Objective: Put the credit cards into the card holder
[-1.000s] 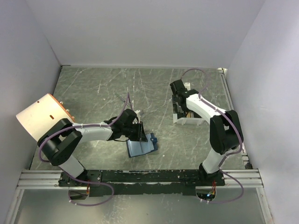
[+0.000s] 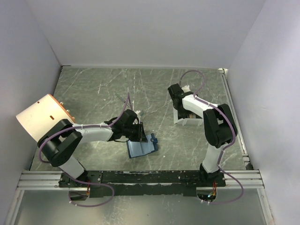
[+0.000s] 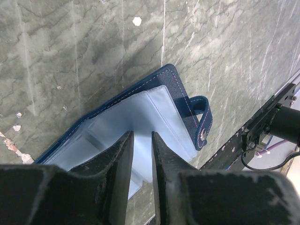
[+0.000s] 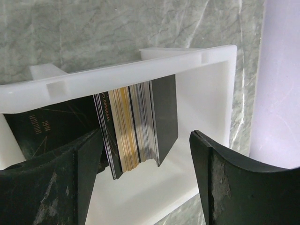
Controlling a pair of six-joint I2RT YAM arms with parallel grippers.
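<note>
The card holder, a navy case with clear sleeves and a snap strap (image 3: 203, 123), lies open on the table; in the top view the holder (image 2: 149, 149) is at front centre. Over its pale sleeve (image 3: 164, 117) is my left gripper, its fingers parted by a narrow gap and no card visible between them. In the right wrist view, a row of cards (image 4: 125, 126) with dark, gold and pale edges stands in a white tray (image 4: 215, 57). My right gripper is open, one finger near the dark left card, the other right of the row, apart from it.
A dark card or panel with gold print (image 4: 40, 126) leans at the left of the tray. A tilted cream board (image 2: 43, 117) stands at the left table edge. The grey table (image 2: 103, 93) is clear at the back and between the arms.
Over the last second the right arm has shifted slightly left and toward the front over the tray. The left arm and the holder look unchanged.
</note>
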